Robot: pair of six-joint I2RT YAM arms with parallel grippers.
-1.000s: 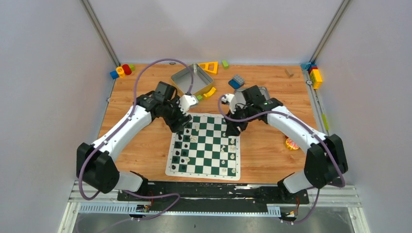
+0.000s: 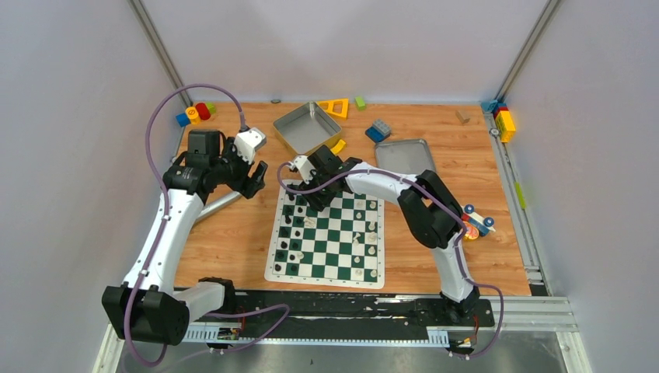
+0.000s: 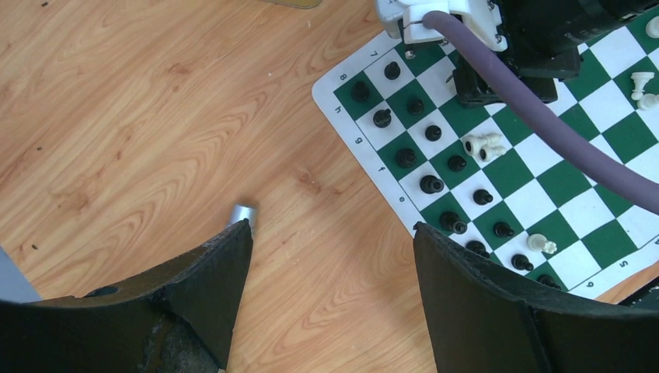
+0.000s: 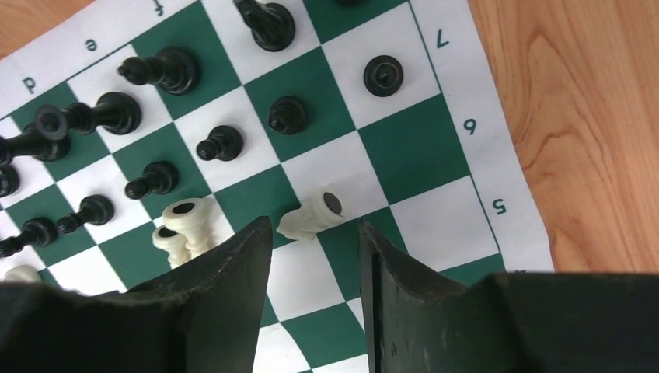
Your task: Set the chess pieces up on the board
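Observation:
A green-and-white chessboard point(image 2: 326, 281) lies mid-table. Black pieces stand in two rows along its left side, among them a tall one point(image 4: 167, 70) and a pawn point(image 4: 221, 144). In the right wrist view, one white piece point(image 4: 322, 211) lies tipped on its side between the fingertips of my right gripper, which is open over the board's far left part; contact cannot be made out. Two more white pieces point(image 4: 188, 221) lie together nearby. My left gripper is open and empty, left of the board. Another white piece point(image 3: 542, 243) lies near the black pawns.
Behind the board stand a metal tray point(image 2: 291, 124) and a flatter grey tray point(image 2: 420, 155). Toy blocks point(image 2: 381, 128) and a toy car point(image 2: 478, 221) lie around the table. Close to my left gripper is a silver tube point(image 2: 217, 204). My right arm reaches across the board's far edge.
My left gripper has pulled away leftward from the board's far left corner. My right gripper has swept left from the board's far right side to its far left part.

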